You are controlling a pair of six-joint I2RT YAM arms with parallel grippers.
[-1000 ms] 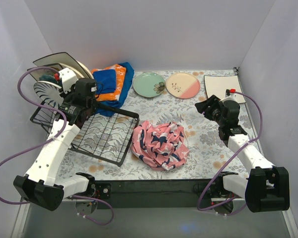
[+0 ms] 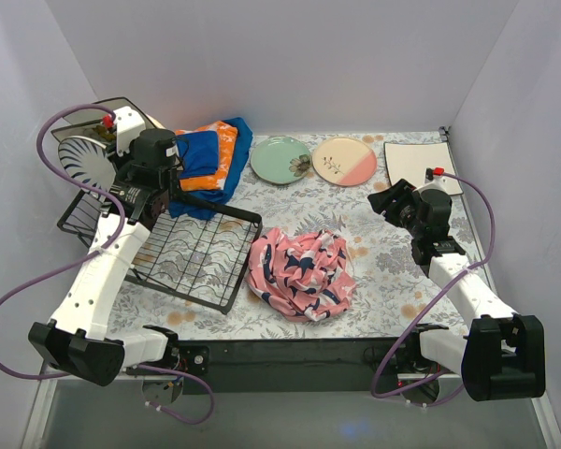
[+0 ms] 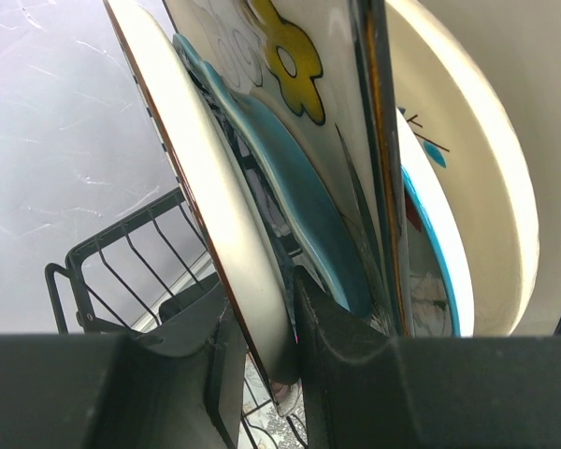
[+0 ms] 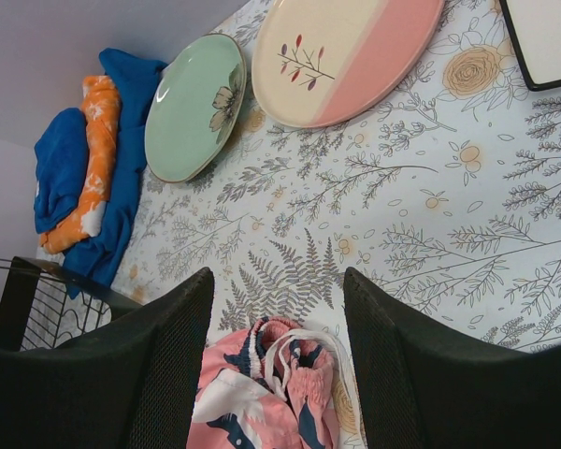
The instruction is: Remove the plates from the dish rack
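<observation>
The dish rack [image 2: 196, 262] stands at the left, plates crowded in its back part. My left gripper is among them, shut on the rim of a cream plate [image 3: 196, 159]. Beside that plate stand a teal plate [image 3: 290, 196], a flowered square plate [image 3: 309, 75] and further pale plates. In the top view much of this is hidden by the left arm. My right gripper hangs open over the right half of the counter. A green plate [image 2: 279, 159] and a pink-and-cream plate [image 2: 343, 160] lie flat at the back.
A pink patterned cloth [image 2: 299, 276] is heaped at front centre. Blue and orange towels [image 2: 226, 154] lie behind the rack. A white square board [image 2: 416, 159] is at back right. The counter between cloth and right arm is clear.
Compared with a second ago, my left gripper sits slightly higher in the top view, lifted up rather than further into the plates, and the striped plate has shifted a little. The right arm is still.
</observation>
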